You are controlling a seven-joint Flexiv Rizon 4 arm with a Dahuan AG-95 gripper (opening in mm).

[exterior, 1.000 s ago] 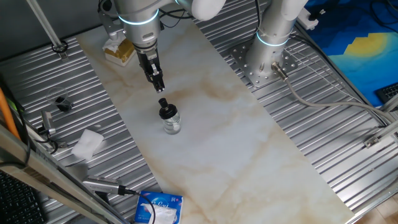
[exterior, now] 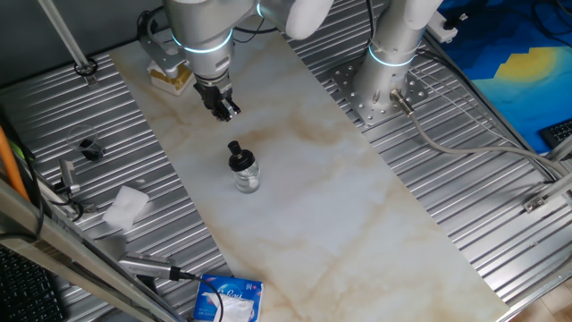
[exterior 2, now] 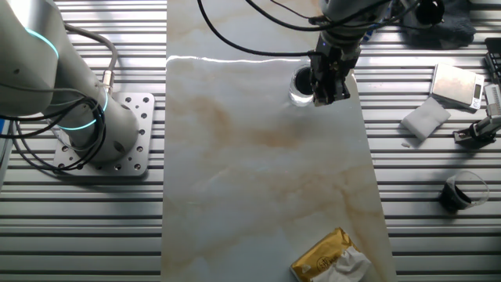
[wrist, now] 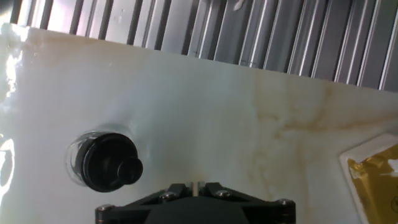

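Note:
A clear glass bottle with a black cap and a narrow black spout stands upright on the marbled board. From above, in the wrist view, its black cap sits left of my gripper. The fingertips meet at the lower middle of that view, and nothing shows between them. In exterior view 1 the gripper hangs above and behind the bottle, clear of it. Exterior view 2 has the gripper partly in front of the bottle, hiding some of it.
A gold tissue pack lies at one end of the marbled board, and a blue pack lies near the other. Beyond the board's edge are a white pad, a small scale and a clear cup. Much of the board is bare.
My gripper has risen and drawn back from the bottle, its tip tilting slightly. The bottle stands where it was.

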